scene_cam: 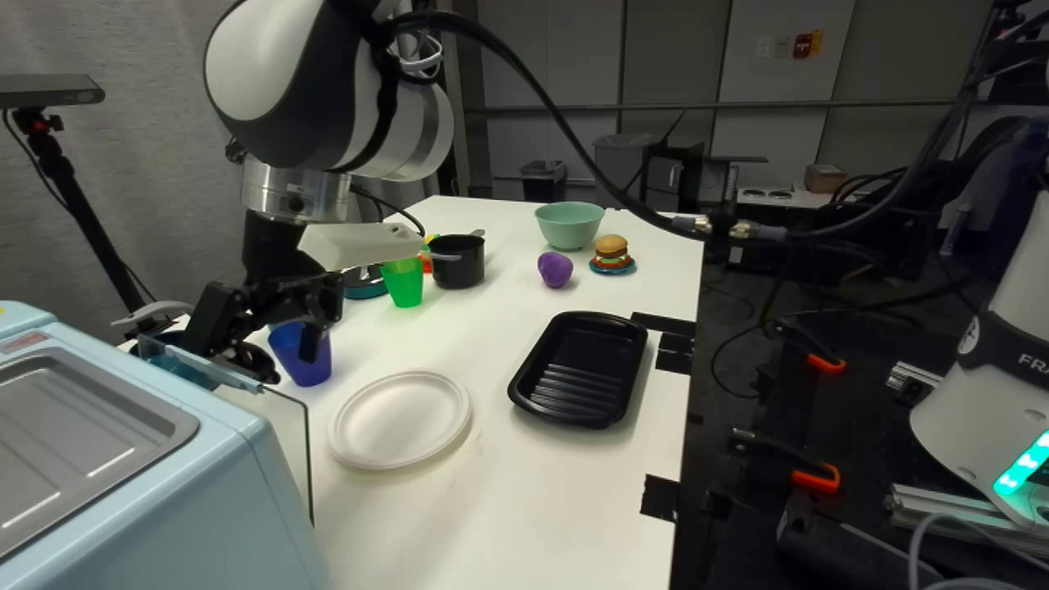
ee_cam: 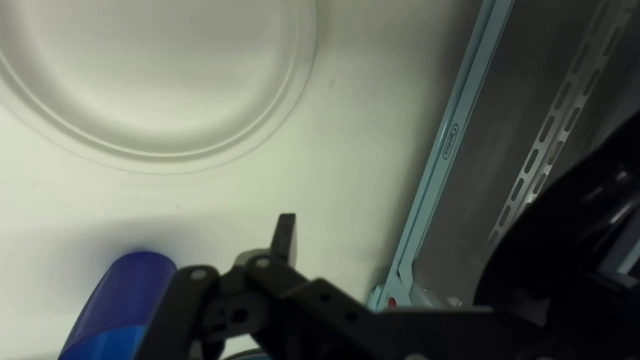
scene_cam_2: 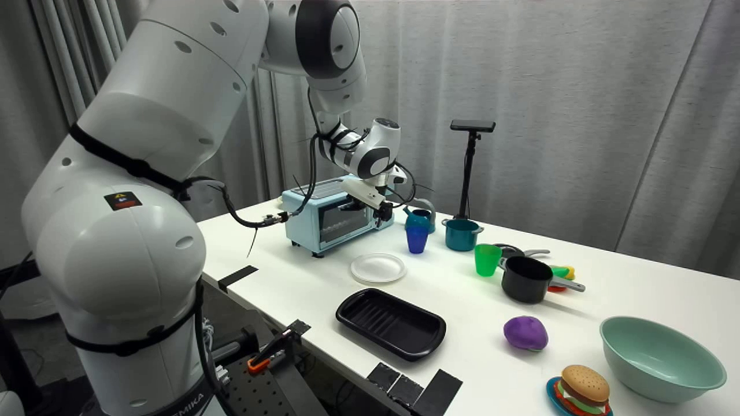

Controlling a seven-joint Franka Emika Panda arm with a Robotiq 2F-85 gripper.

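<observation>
The light-blue toaster oven (scene_cam_2: 305, 223) has its glass door (scene_cam: 285, 433) tilted a little outward from the body. My gripper (scene_cam: 277, 339) is at the top of this door. In exterior view 1 its fingers stand apart, so it looks open. One dark finger (ee_cam: 283, 240) shows over the table in the wrist view, while a large blurred black shape fills the right side. Whether a finger touches the door is hidden. A blue cup (scene_cam: 305, 354) stands close beside the gripper, and a white plate (scene_cam: 401, 421) lies in front of the oven.
A black tray (scene_cam_2: 367, 326) sits near the table edge. Farther along are a green cup (scene_cam_2: 487, 259), black pot (scene_cam_2: 525, 281), teal pot (scene_cam_2: 461, 236), purple object (scene_cam_2: 525, 333), toy burger (scene_cam_2: 584, 388) and mint bowl (scene_cam_2: 659, 360). Bare table lies between plate and tray.
</observation>
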